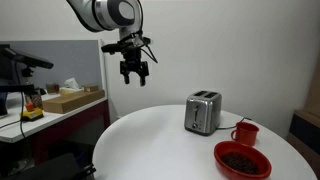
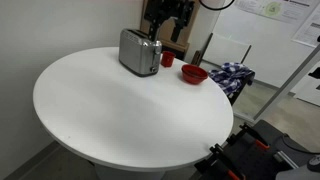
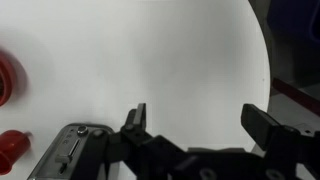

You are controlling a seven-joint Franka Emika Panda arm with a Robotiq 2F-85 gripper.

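High over the white round table [image 1: 140, 140], my gripper [image 1: 134, 80] hangs open and empty, left of the toaster in exterior view 1. Bare tabletop shows between its spread fingers in the wrist view, where the gripper fills the lower right. A silver toaster [image 1: 203, 112] stands upright on the table. Close beside it is a red mug [image 1: 245, 133]. Nearer the front edge sits a red bowl [image 1: 242, 160] with dark contents that I cannot make out. The wrist view cuts off the toaster [image 3: 75, 150], the mug [image 3: 12, 148] and the bowl [image 3: 5, 78].
A side table at the left carries a cardboard box [image 1: 73, 101] and a yellow-and-black tool [image 1: 33, 102]. Beyond the table's edge, a checked cloth [image 2: 232, 77] lies near the bowl. Much of the tabletop [image 2: 110, 115] is clear.
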